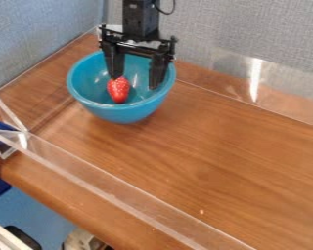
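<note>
A teal bowl (129,109) sits on the wooden table at the upper left, holding a red strawberry (117,90) in its left part. My black gripper (137,72) is over the bowl with its fingers reaching down inside it, open, one finger just above the strawberry and the other to the right of it. The strawberry is not between the fingertips as far as shows.
The wooden table (225,166) is clear to the right and front. Grey walls stand behind and to the left. A blue object with white strips (3,137) lies at the left edge, and a clear strip runs along the front left.
</note>
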